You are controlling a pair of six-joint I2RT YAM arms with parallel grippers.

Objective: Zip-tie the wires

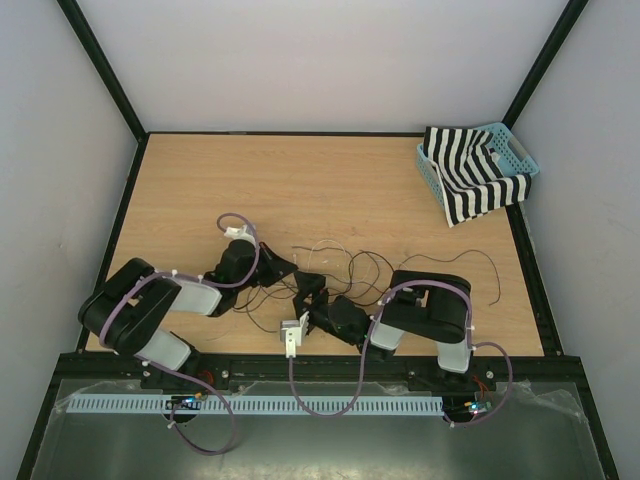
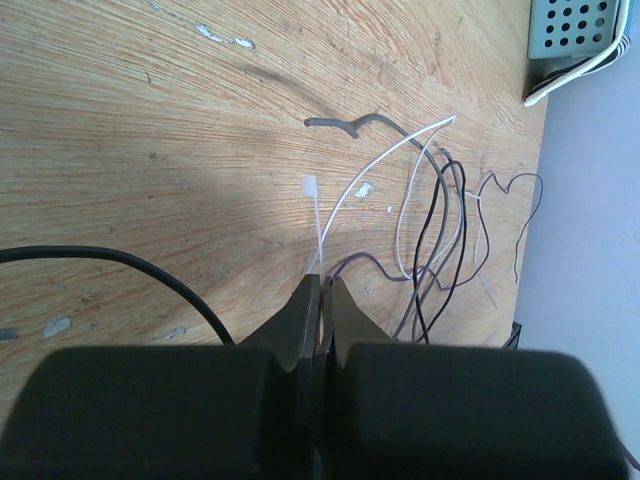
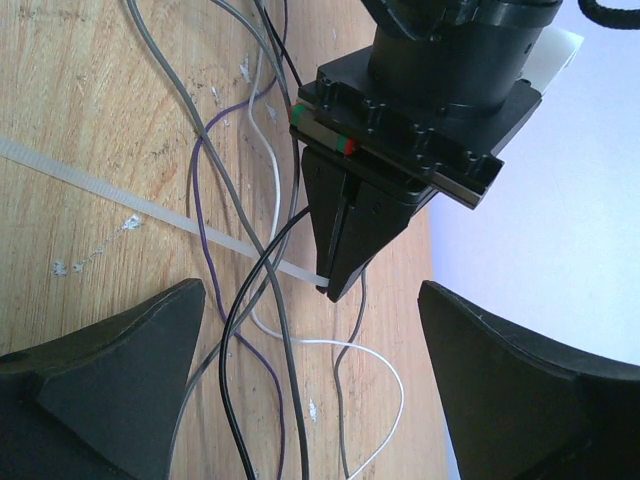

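Observation:
My left gripper is shut on a thin white zip tie (image 2: 319,225), whose small square head stands up beyond the fingertips in the left wrist view. Seen from the right wrist, the zip tie (image 3: 120,196) stretches from the left gripper off to the left, crossing the loose wires (image 3: 243,212) of grey, purple, black and white. My right gripper is open, with its fingers wide apart and the wires and tie running through the view between them. From above, both grippers meet over the tangle, and the arms hide part of it.
A blue basket (image 1: 516,157) with a striped black-and-white cloth (image 1: 470,175) stands at the back right. More wires (image 1: 370,262) spread to the right of the grippers. The back and left of the table (image 1: 260,175) are otherwise clear.

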